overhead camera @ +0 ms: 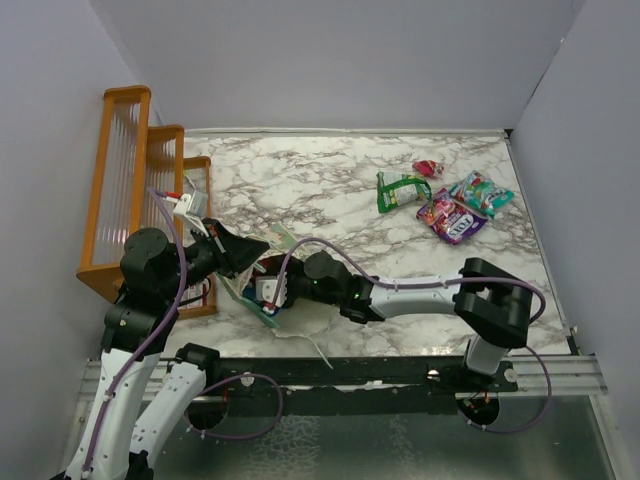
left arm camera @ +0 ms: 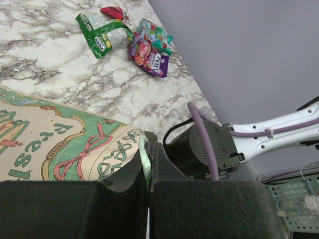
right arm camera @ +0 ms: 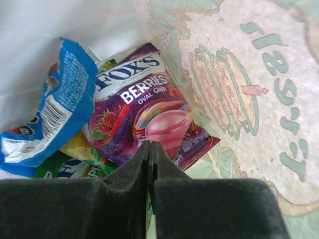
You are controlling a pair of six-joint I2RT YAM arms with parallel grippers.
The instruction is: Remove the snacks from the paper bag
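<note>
The paper bag [left arm camera: 65,139] has printed sides; my left gripper is shut on its pale green rim. Down inside the bag, my right gripper is shut with nothing between its fingers. Just beyond its fingertips lies the purple Fox's Berries candy pack [right arm camera: 130,94], outside the fingers and partly covered by them. A blue snack pack [right arm camera: 70,102] leans at its left, and a green and yellow pack [right arm camera: 70,167] shows below. In the top view the arms and bag largely hide the contents.
On the marble table's far right rest a green pack [overhead camera: 400,191], a small red pack [overhead camera: 428,169], a purple pack [overhead camera: 450,217] and a teal pack [overhead camera: 481,193]. A wooden rack [overhead camera: 121,185] stands left of the bag. The middle back of the table is clear.
</note>
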